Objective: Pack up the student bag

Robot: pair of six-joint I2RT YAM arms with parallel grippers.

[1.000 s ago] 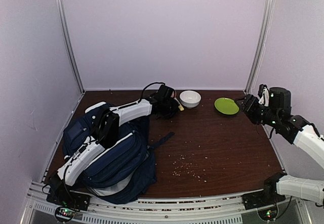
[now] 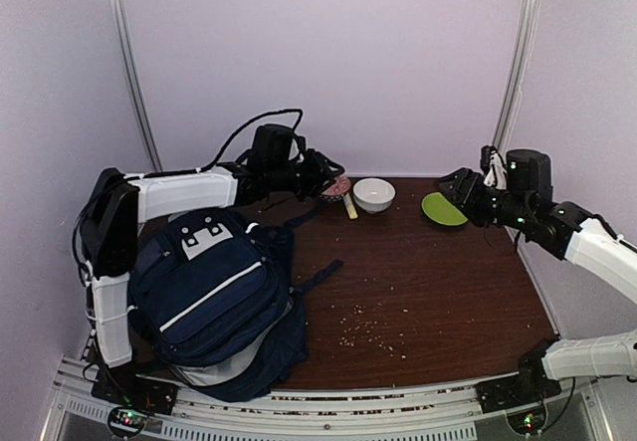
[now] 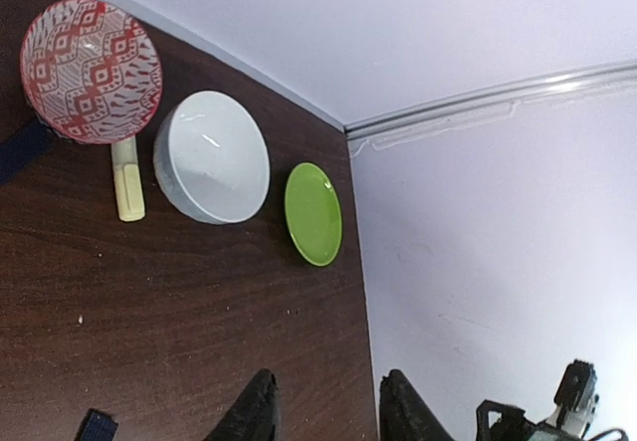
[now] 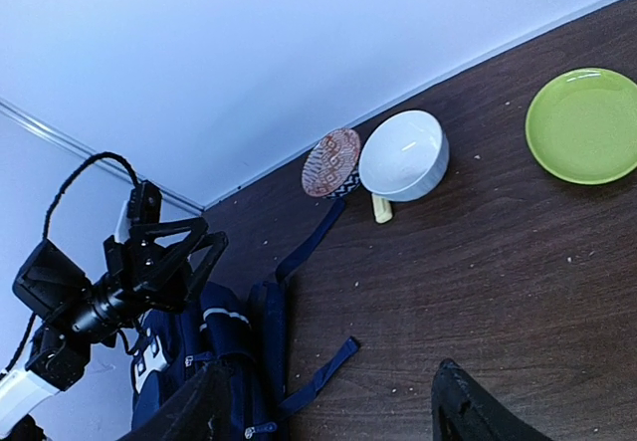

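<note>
A dark blue backpack (image 2: 224, 282) lies on the left of the table, its straps trailing onto the wood. Above its far end is my left gripper (image 2: 326, 170), raised near the back; in the left wrist view its fingers (image 3: 257, 408) stand part open with nothing between them. On the right side, my right gripper (image 2: 460, 197) hovers by the green plate, and in the right wrist view its fingers (image 4: 463, 406) are wide apart and empty. No pens, books or other bag contents show.
Along the back edge stand a red patterned bowl (image 3: 92, 71), a pale yellow stick-like object (image 3: 127, 182), a white bowl (image 2: 374, 195) and a green plate (image 2: 443, 209). Crumbs (image 2: 363, 331) dot the front middle. The centre and right of the table are otherwise clear.
My left arm has swung back to the left and risen, uncovering the red bowl and yellow object. The right gripper has shifted slightly left and up. Bag and dishes appear unmoved.
</note>
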